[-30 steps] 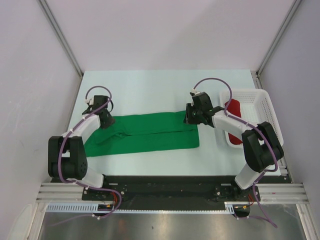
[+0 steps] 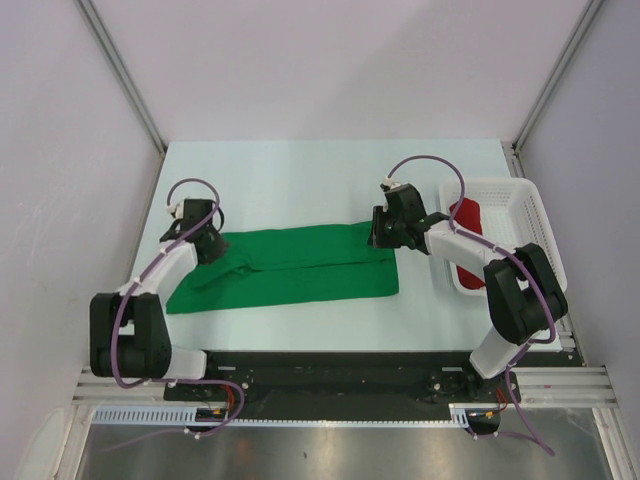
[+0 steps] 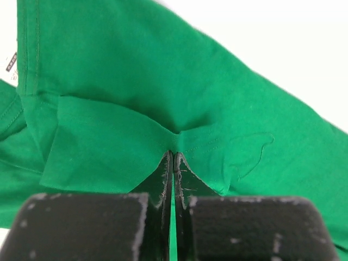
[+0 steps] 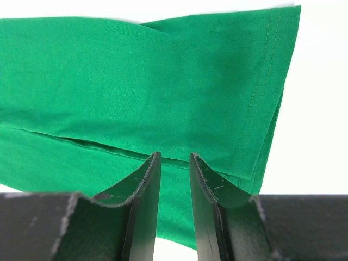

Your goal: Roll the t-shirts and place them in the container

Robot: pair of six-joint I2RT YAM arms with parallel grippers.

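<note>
A green t-shirt [image 2: 310,247] lies folded in a long strip across the white table, with a fold line running along its length. At its left end my left gripper is shut over a turned-back flap, probably the sleeve [image 3: 103,147]; its fingertips are at the cloth, and no cloth shows clearly between them. My right gripper stands partly open above the right end, near the hemmed edge [image 4: 258,92], with nothing between its fingers. The left arm hides part of the shirt's left end in the top view.
A white basket [image 2: 522,215] stands at the right, with a red folded cloth [image 2: 468,275] in it; the right arm reaches over its near side. Bare table [image 2: 290,185] lies behind the shirt, and a clear strip lies in front.
The left arm shifted slightly left and nearer the table's front; its gripper stays near the shirt's left end. The right arm and the shirt look unchanged.
</note>
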